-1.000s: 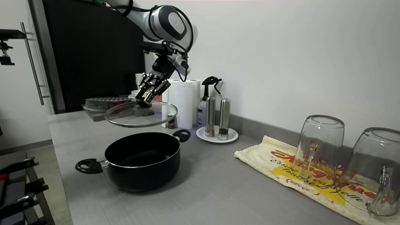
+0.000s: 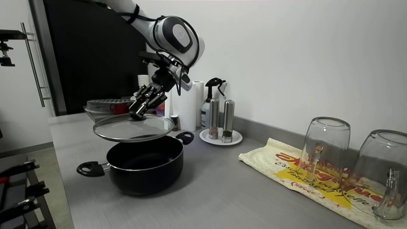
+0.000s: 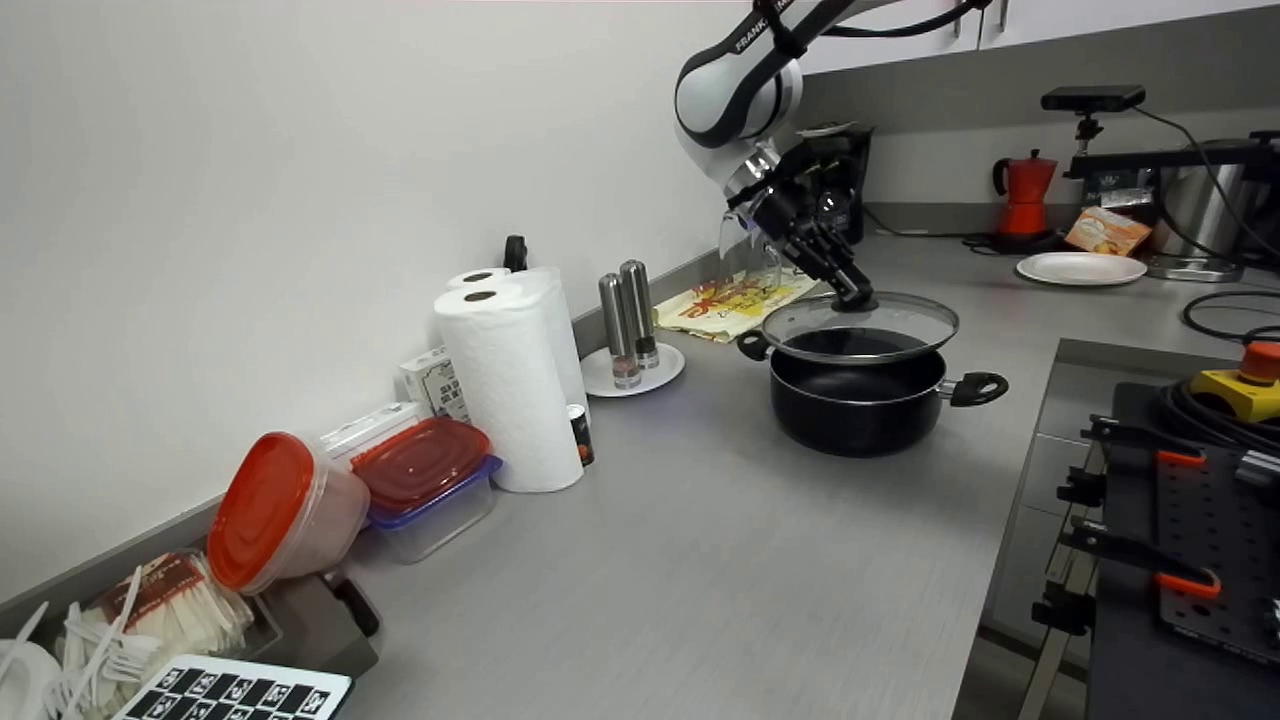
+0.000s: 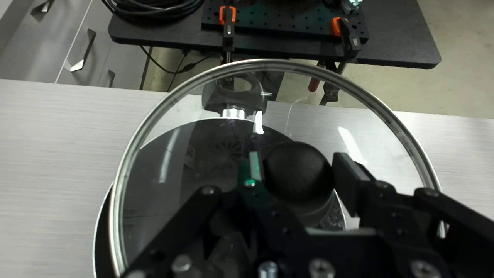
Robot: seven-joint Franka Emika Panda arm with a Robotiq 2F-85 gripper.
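Observation:
My gripper is shut on the black knob of a round glass lid with a metal rim. The lid hangs above a black two-handled pot on the grey counter. In exterior view 2, a gap shows between the lid and the rim of the pot, and the lid covers part of the opening. From the wrist, the lid sits off-centre over the pot, whose edge shows past the lid at the lower left. One pot handle is seen through the glass.
Two grinders stand on a white plate behind the pot. Glass mugs rest on a printed cloth to the right. Paper towel rolls stand by the wall. The counter in front of them is clear.
The lid has come down and moved left in exterior view 1, nearer the pot, still in my gripper. The pot has stayed in place.

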